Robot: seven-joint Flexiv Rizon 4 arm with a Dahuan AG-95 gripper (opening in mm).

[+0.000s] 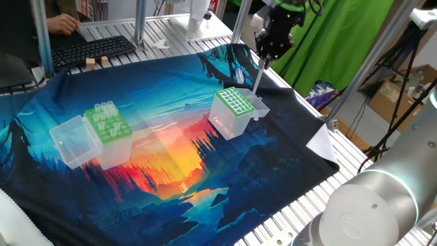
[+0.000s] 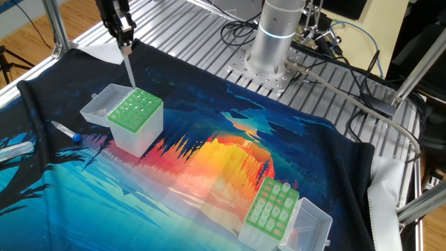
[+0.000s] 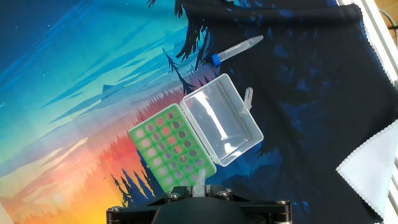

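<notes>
My gripper [image 1: 263,63] is shut on a long clear pipette tip [image 2: 130,70], which points downward and leans slightly. In the wrist view, the tip [image 3: 200,179] shows at the fingers over the corner of a box with a green perforated top [image 3: 169,146]. This rack box [image 2: 132,132] has open holes and a clear lid [image 2: 104,103] folded back. In exterior view 2 the tip's lower end lines up with the rack's back edge; whether it touches I cannot tell.
A second rack box [image 1: 115,147] with a green top holds several clear tips, its lid [image 1: 74,142] open beside it. A blue-capped tube [image 3: 237,50] lies on the printed cloth [image 2: 202,188] near the empty-holed rack. The cloth between both boxes is clear.
</notes>
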